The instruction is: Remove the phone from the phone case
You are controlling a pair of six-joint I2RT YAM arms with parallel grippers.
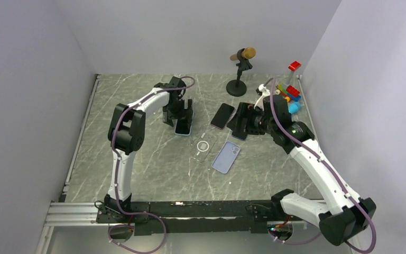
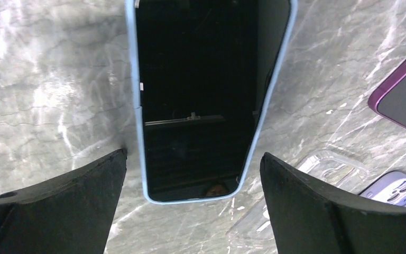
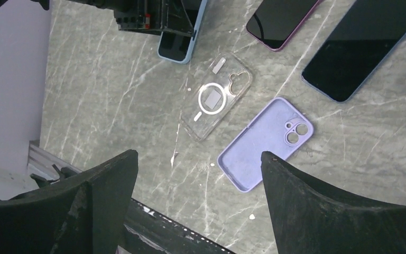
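Note:
A black-screened phone [image 2: 195, 95] lies flat, face up, in a light blue case [image 2: 138, 124] whose rim runs along its sides and lower edge in the left wrist view. Over it, my left gripper [image 1: 178, 112] hangs with its fingers wide apart; the lower end of the phone shows between them, nothing gripped. My right gripper [image 1: 238, 123] is over to the right, above the other phones. Its fingers [image 3: 111, 193] stand apart, and only tabletop and the edge of the lavender case show between them. The left gripper hides part of the cased phone from above.
A clear case [image 1: 203, 146] and a lavender case [image 1: 225, 157] lie in the middle. Two more phones [image 3: 283, 21] lie near the right gripper. A black stand [image 1: 237, 87] and toys [image 1: 293, 91] are at the back. The left tabletop is free.

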